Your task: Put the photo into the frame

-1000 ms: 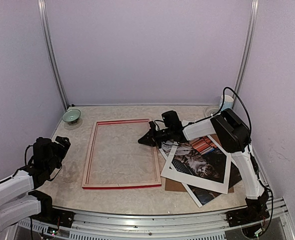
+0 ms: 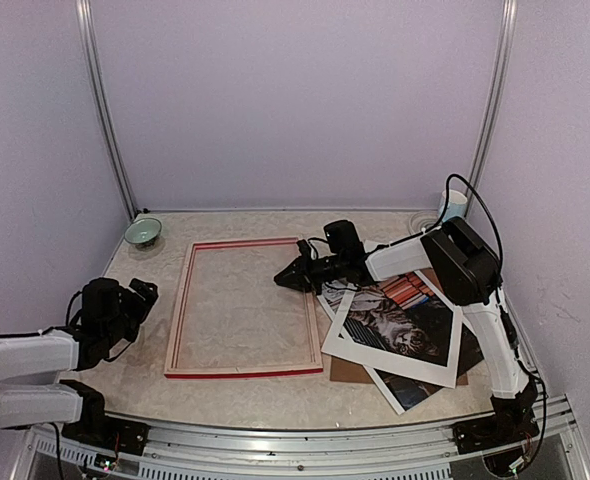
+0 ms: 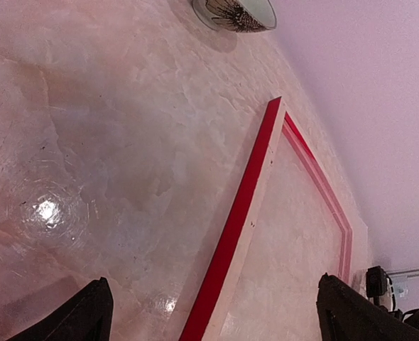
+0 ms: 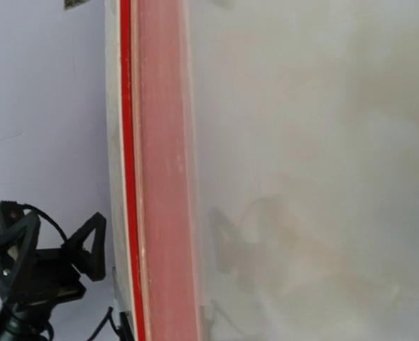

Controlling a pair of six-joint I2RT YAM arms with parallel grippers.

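Note:
The photo frame lies flat in the middle of the table, its rim red and pale wood, its inside bare. Several photos overlap to its right; a white-bordered picture is on top. Left of the frame, my left gripper is clear of it; in the left wrist view, its fingers stand wide apart with nothing between them. Over the frame's right side hangs my right gripper; whether it touches is unclear. Its fingers do not show in the right wrist view, where the frame's red side runs upright.
A green bowl sits at the back left, and a white and blue cup at the back right. My right arm passes above the photos and hides part of them. Bare table lies behind the frame.
My left gripper has moved a little to the right, closer to the frame. The right gripper has barely shifted. Frame and photos lie as before.

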